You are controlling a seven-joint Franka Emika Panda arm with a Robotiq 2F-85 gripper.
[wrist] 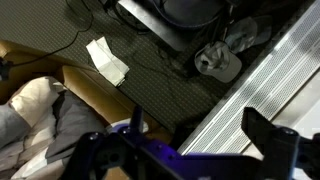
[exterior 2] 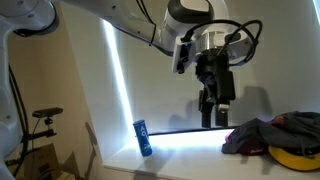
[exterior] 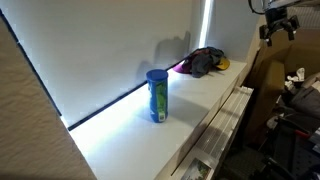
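Observation:
In the first exterior view, my gripper (exterior: 279, 37) hangs at the upper right, its two fingers apart and nothing between them. The second exterior view has the gripper (exterior 2: 214, 118) pointing down, open, in front of the sill. A blue cylindrical can (exterior: 157, 95) stands upright on the white sill, well away from the gripper. Farther along lies a heap of dark cloth (exterior: 203, 61), with pink and yellow pieces showing under it. Below the wrist camera, the gripper shows dark fingers spread wide.
A white slatted radiator cover (exterior: 226, 118) runs along the sill's front. The floor under the gripper holds a crumpled white paper (wrist: 107, 60), a cap (wrist: 218, 62) and a box with light cloth (wrist: 40, 125). The sill between can and cloth heap is clear.

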